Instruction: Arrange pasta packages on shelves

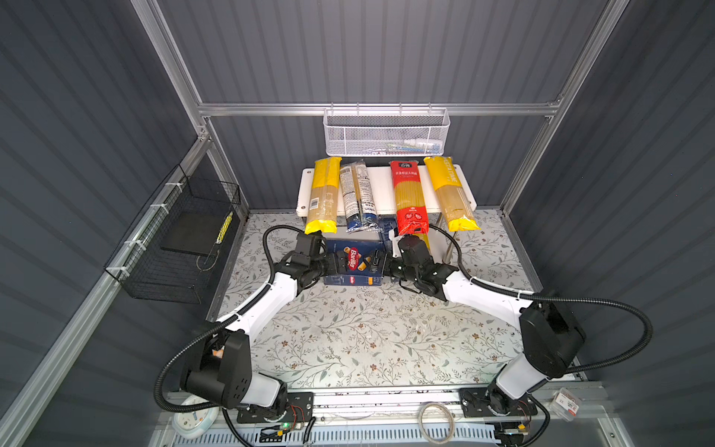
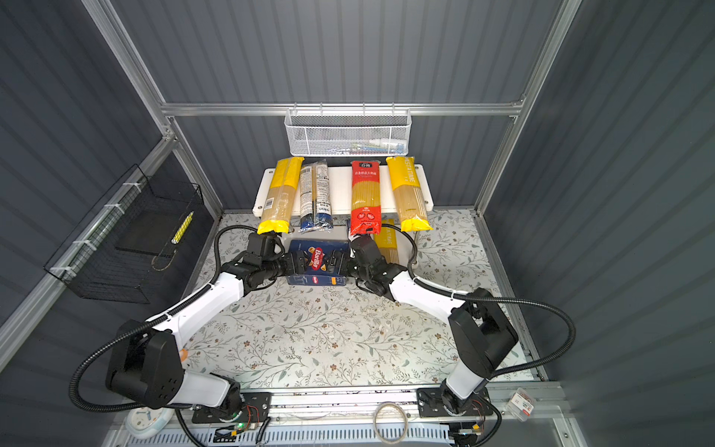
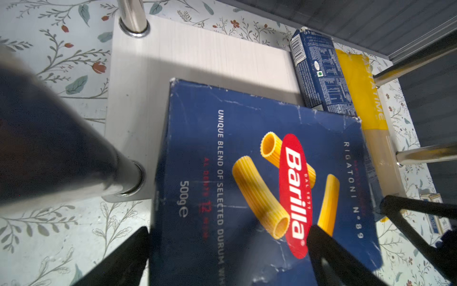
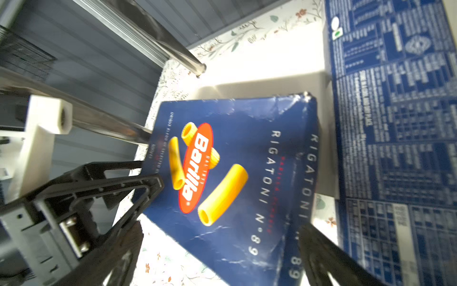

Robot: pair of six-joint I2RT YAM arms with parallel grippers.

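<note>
A blue Barilla rigatoni box (image 1: 353, 257) lies under the upper shelf, on or against the lower shelf (image 3: 200, 52). My left gripper is open at its near left part, and my right gripper is open over it from the other side. Neither is seen closed on the box. Beside it are another blue package (image 3: 319, 66) and a yellow package (image 3: 359, 85). On the upper shelf (image 2: 339, 186) lie a yellow pack (image 2: 281, 190), a blue-and-clear pack (image 2: 315, 193), a red pack (image 2: 365, 193) and another yellow pack (image 2: 407, 193).
Metal shelf posts (image 3: 131, 14) stand close to both wrists. A white mesh basket (image 2: 347, 132) hangs behind the shelf, a black wire basket (image 1: 178, 238) on the left wall. The front of the patterned table is clear.
</note>
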